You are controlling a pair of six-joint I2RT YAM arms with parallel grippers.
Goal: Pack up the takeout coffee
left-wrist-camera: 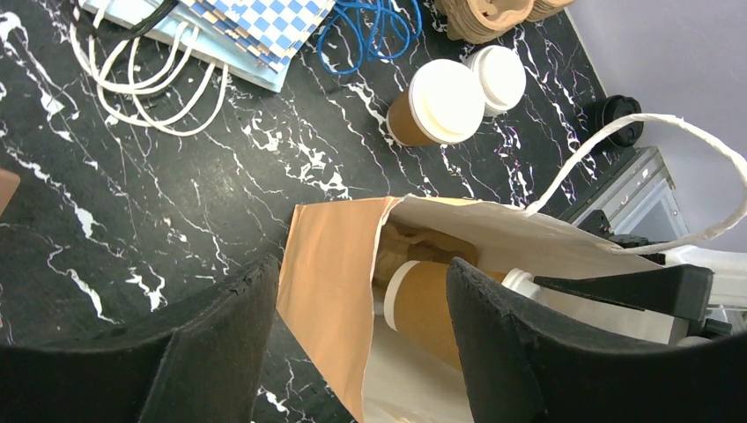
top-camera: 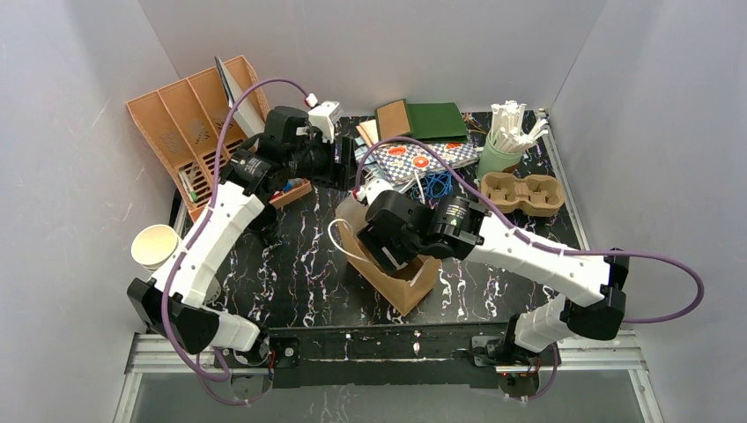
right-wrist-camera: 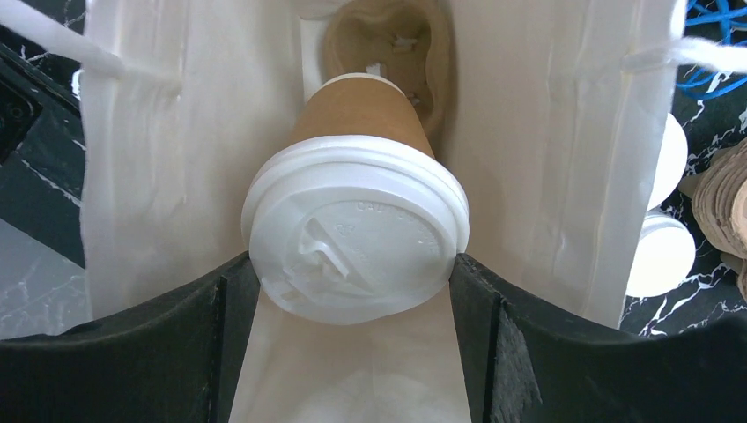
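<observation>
An open kraft paper bag (top-camera: pixel 396 291) with white handles stands at the front centre. Inside it lies a brown cup (left-wrist-camera: pixel 427 317) on its side, white lid (right-wrist-camera: pixel 352 229) towards my right gripper, whose fingers grip the cup by the lid down in the bag. A cardboard carrier (right-wrist-camera: pixel 383 40) shows behind the cup, at the bag's far end. My left gripper hangs open above and beside the bag, up and left of the right one in the top view, nothing held.
Lidded cups (left-wrist-camera: pixel 447 92), white cord bundles, blue cords (left-wrist-camera: pixel 370 31) and folded paper stand behind the bag. Cup carriers (top-camera: pixel 522 192) and a straw holder (top-camera: pixel 498 157) are at right, an orange organiser (top-camera: pixel 181 123) at back left. The counter's front left is fairly clear.
</observation>
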